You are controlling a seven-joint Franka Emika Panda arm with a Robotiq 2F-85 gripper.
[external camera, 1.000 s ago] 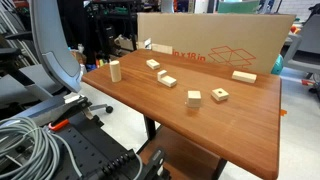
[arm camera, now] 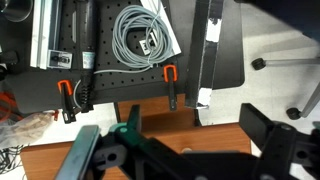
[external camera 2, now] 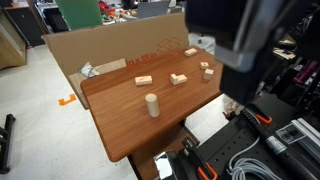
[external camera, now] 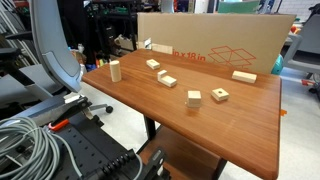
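Observation:
In the wrist view my gripper stands open; its two dark fingers are wide apart, with bare floor and table edge showing in the gap. Several pale wooden blocks rest on the brown table (external camera: pixel 240 125). An upright one (external camera: pixel 115 71) is near the left end, seen also as a round-looking post (external camera 2: pixel 152 105) in exterior view 2. A cube (external camera: pixel 194 98) sits near the middle of the table, beside a flat square block (external camera: pixel 220 95). One oblong block (external camera: pixel 244 77) lies toward the back. Exterior view 1 shows only part of the arm (external camera: pixel 58 42), without the fingers.
A cardboard panel (external camera: pixel 215 38) walls off the table's back. The black base bench (arm camera: pixel 150 90) carries a coiled grey cable (arm camera: pixel 140 38) and orange-handled clamps (arm camera: pixel 170 75). A gap of floor separates bench and table. The table's right front is clear.

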